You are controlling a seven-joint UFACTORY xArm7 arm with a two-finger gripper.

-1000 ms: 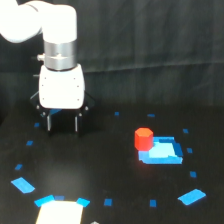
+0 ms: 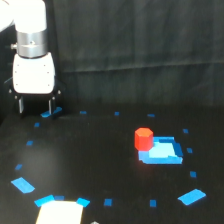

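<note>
A red, six-sided block (image 2: pixel 144 139) stands right of centre, overlapping the left rear part of a small blue tray (image 2: pixel 176 159) with a pale inside. Whether the block rests in the tray or against its edge is hard to tell. My white gripper (image 2: pixel 36 106) is at the far left, well away from both. Its dark fingers (image 2: pixel 19 103) are spread wide with nothing visible between them.
The dark table has small blue marks scattered over it, and larger blue strips (image 2: pixel 191 197) near the front. A pale object (image 2: pixel 60 212) is cut off by the bottom edge. The middle of the table is clear.
My gripper has moved left and looks smaller and slightly higher, its fingers still apart. The red block and the blue tray have not moved.
</note>
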